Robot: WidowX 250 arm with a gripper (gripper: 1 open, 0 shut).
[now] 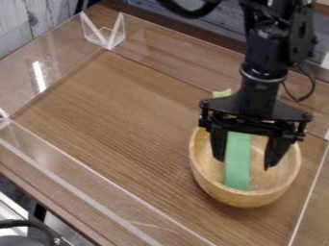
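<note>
My gripper [253, 132] is a black two-finger tool over a pale wooden bowl [244, 192] at the right. It stands open, its fingers spread above the bowl. A long green object [237, 168] lies in the bowl, under and between the fingers; whether either finger touches it cannot be told.
The wooden table [96, 125] is clear across the middle and left. A clear plastic V-shaped piece [100, 29] stands at the back left. Something small and yellow-green behind the arm is mostly hidden.
</note>
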